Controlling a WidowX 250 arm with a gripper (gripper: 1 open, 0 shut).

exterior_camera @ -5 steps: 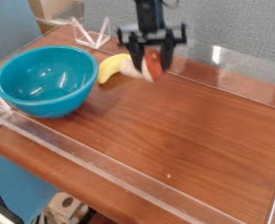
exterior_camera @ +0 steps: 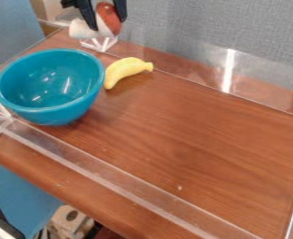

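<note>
My gripper [exterior_camera: 94, 11] is at the top left of the camera view, mostly cut off by the frame's edge, shut on a red and white object [exterior_camera: 108, 18] raised above the back of the table. The object's exact kind is hard to tell. Below it a teal bowl [exterior_camera: 49, 86] stands at the left of the wooden table, with a yellow banana [exterior_camera: 128, 69] lying at its back right.
Clear low walls edge the table. A clear plastic corner piece is at the back left, behind the banana. The middle and right of the tabletop are clear.
My gripper has moved up and to the left with the red and white object, from over the table's middle near the banana to the top left. The bowl and banana stay put.
</note>
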